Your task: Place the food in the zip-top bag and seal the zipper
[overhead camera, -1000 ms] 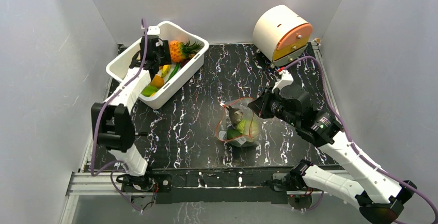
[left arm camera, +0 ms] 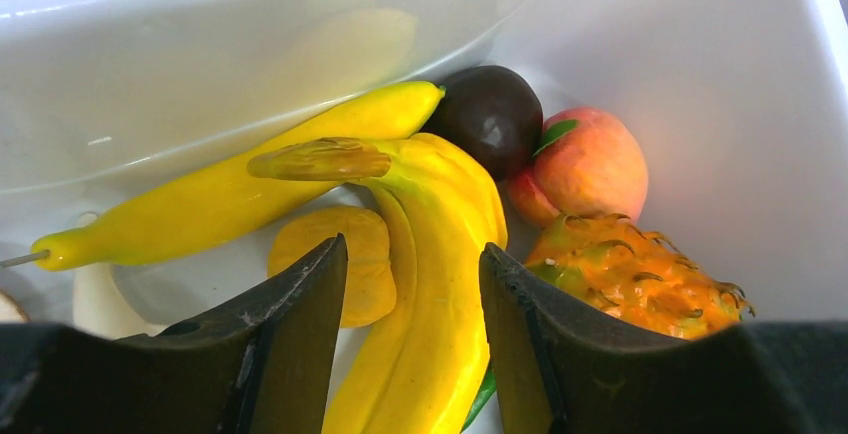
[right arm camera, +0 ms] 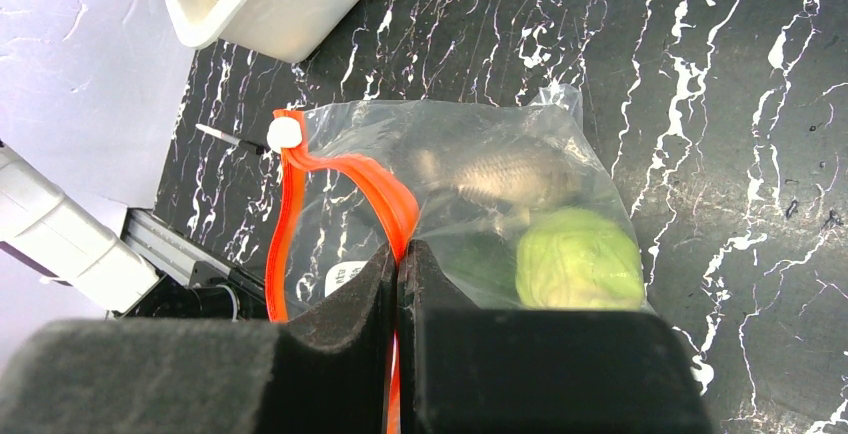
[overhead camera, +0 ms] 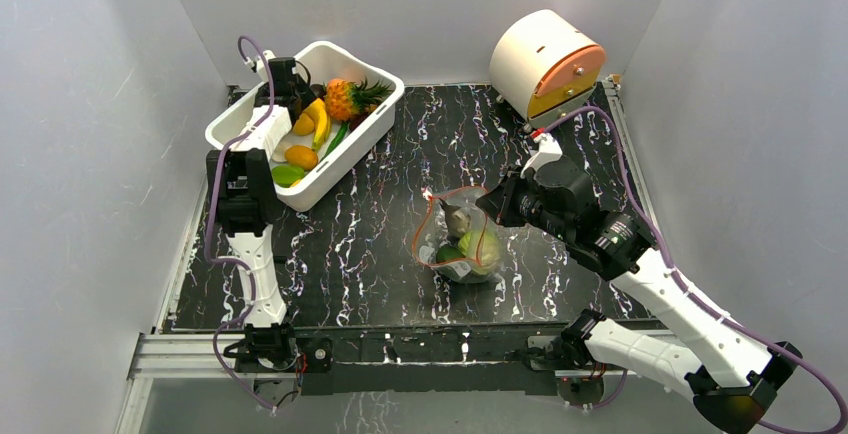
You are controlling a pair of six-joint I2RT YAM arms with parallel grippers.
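My left gripper hangs open inside the white bin (overhead camera: 350,159), fingertips over a banana bunch (left arm camera: 430,294) and a round yellow piece (left arm camera: 320,234). A yellow squash (left arm camera: 160,216), dark round fruit (left arm camera: 485,114), peach (left arm camera: 590,164) and spiky orange fruit (left arm camera: 640,274) lie around them. The clear zip bag (overhead camera: 450,264) with orange zipper stands on the table, holding a green cabbage-like piece (right arm camera: 580,264) and other items blurred by plastic. My right gripper is shut on the bag's zipper edge.
A white cylindrical container (overhead camera: 530,59) with an orange front sits at the back right. The dark marbled table (overhead camera: 380,244) is clear between bin and bag. Grey walls enclose the sides and back.
My left arm has shifted left and back within the bin, uncovering more fruit. The right arm and bag have moved only slightly.
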